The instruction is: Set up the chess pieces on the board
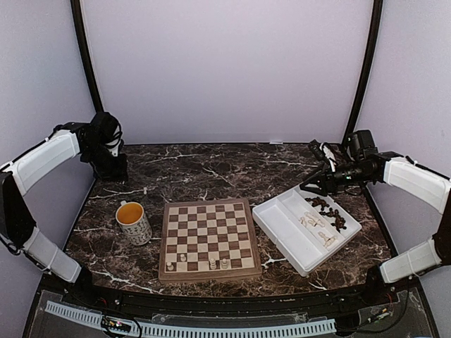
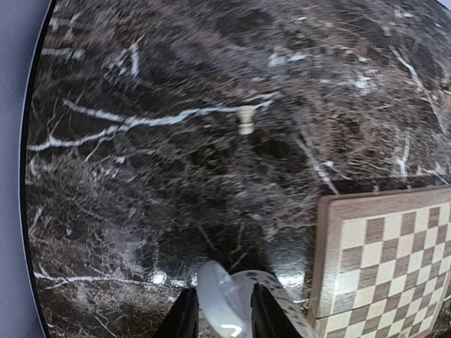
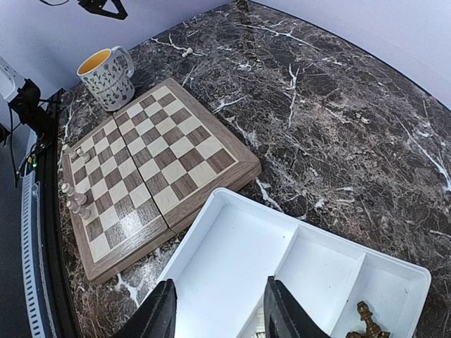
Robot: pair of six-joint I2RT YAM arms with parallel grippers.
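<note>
The chessboard (image 1: 207, 236) holds several white pieces along its near rows. A small pale piece (image 2: 246, 120) lies alone on the marble behind the mug (image 1: 134, 225). My left gripper (image 1: 116, 172) is raised at the back left; its fingertips show at the bottom of the left wrist view, apart, with the mug below. My right gripper stands open over the white tray (image 3: 232, 239), where dark pieces (image 3: 366, 317) and white pieces lie in compartments.
The back of the marble table (image 1: 225, 169) is largely clear. The mug stands left of the board, the tray to its right.
</note>
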